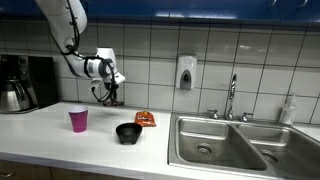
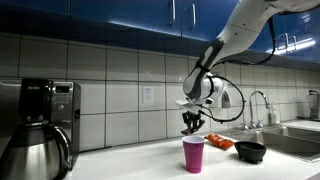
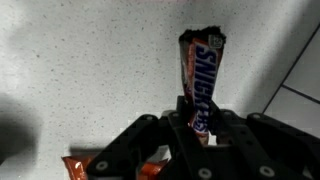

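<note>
In the wrist view a Snickers bar (image 3: 203,72) in a dark wrapper sticks out from between the fingers of my gripper, which is shut on it. From the first exterior view, the gripper (image 1: 113,97) hangs over the back of the counter, left of an orange-red packet (image 1: 145,118). The second exterior view has the gripper (image 2: 187,126) above the counter, behind a pink-purple cup (image 2: 193,154). That cup (image 1: 78,119) stands upright at the left of the counter. Nearer the front is a black bowl (image 1: 129,132).
At the right lies a double steel sink (image 1: 214,152) with a faucet (image 1: 232,95). A coffee maker (image 2: 45,125) occupies the left end. Tiled wall closes off the back. Bare white counter (image 1: 45,140) lies in front and to the left.
</note>
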